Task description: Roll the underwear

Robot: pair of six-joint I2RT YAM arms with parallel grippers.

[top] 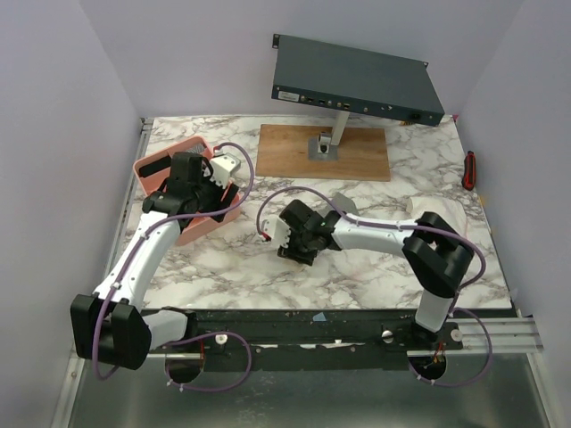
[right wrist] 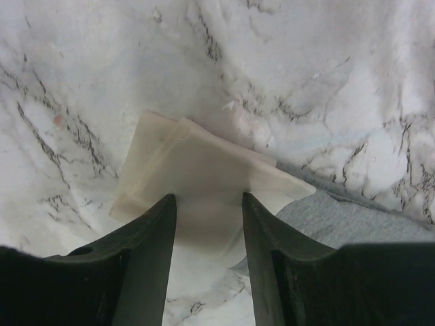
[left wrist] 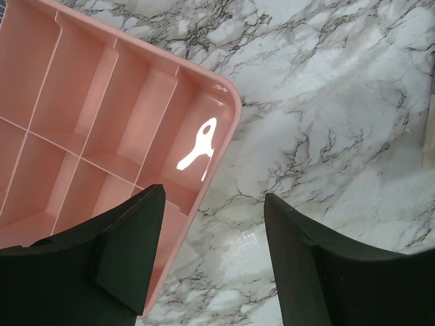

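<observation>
The underwear lies as a flat strip on the marble table, with a beige end (right wrist: 204,187) and a grey stretch (right wrist: 340,221). In the top view its far grey part (top: 343,203) shows behind the right arm, which hides most of the rest. My right gripper is directly above the beige end, its fingers apart; whether they touch the cloth I cannot tell. Far from the underwear, my left gripper hangs over the edge of the pink box, open and with nothing between its fingers.
The pink divided box (left wrist: 234,102) stands at the left, under the left gripper. A wooden board (top: 277,152) carries a stand with a dark panel (top: 357,80) at the back. To the right lies a pale cloth (top: 442,212). The front of the table is bare.
</observation>
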